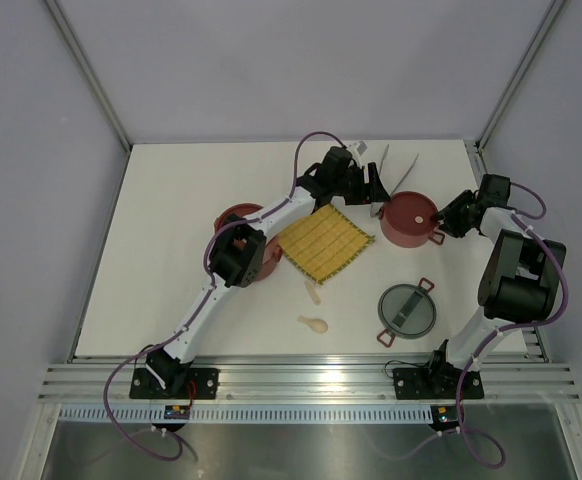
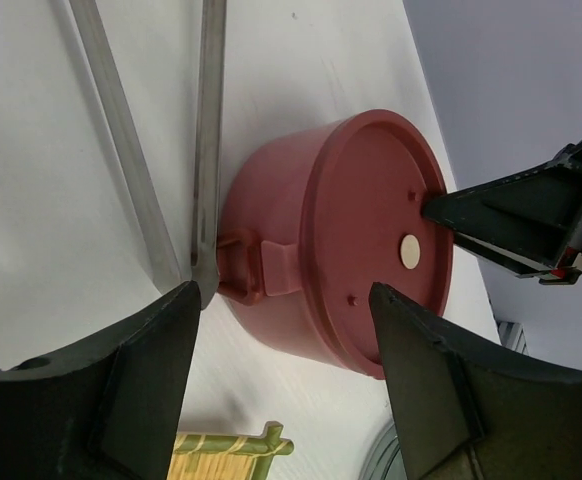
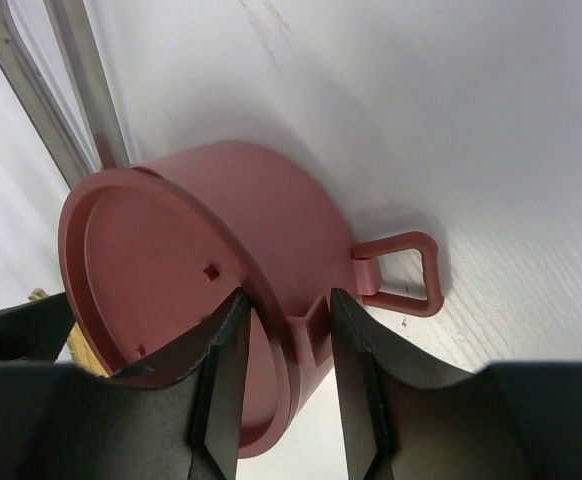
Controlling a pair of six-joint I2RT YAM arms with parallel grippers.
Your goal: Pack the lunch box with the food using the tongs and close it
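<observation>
A red lidded pot [image 1: 408, 220] stands at the back right, shown large in the left wrist view [image 2: 281, 200] and right wrist view [image 3: 246, 175]. My left gripper [image 1: 373, 188] is open at the pot's left side, facing its side handle [image 2: 241, 268]. My right gripper is at the pot's right rim, its fingers part open around the rim near a raised tab; whether they grip it is unclear. Metal tongs [image 2: 121, 130] lie beside the pot's left handle. A second red pot [image 1: 266, 265] is partly hidden under my left arm.
A yellow mat [image 1: 321, 240] lies in the middle, with a spoon [image 1: 313, 324] and a small pale piece [image 1: 311, 290] below it. A grey round plate with red handles [image 1: 421, 315] lies front right. The table's left part is clear.
</observation>
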